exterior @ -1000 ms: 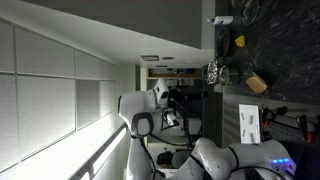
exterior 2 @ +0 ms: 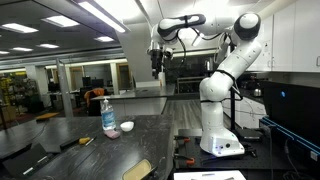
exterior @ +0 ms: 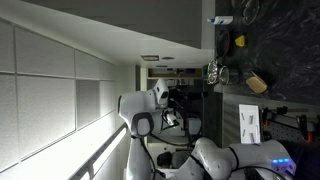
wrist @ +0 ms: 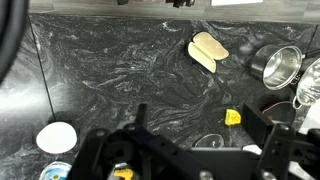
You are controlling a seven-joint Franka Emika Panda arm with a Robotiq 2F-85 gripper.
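Note:
High over the dark marbled table (wrist: 110, 75), my gripper stands open, its two dark fingers far apart and no object held between them. In exterior view 2 the gripper (exterior 2: 157, 61) hangs from the raised arm, well clear of the tabletop. Two tan, bread-like pieces (wrist: 208, 48) lie together on the table in the wrist view. To their right is a metal pot (wrist: 274, 66). A small yellow object (wrist: 233, 117) rests near the right finger. A round white bowl (wrist: 57, 137) sits at lower left.
A tall clear bottle with a blue label (exterior 2: 108, 115) stands on the table. One white sheet (exterior: 249, 124) lies near the arm's base. Cookware crowds the wrist view's right edge, while the table's middle and left are mostly free.

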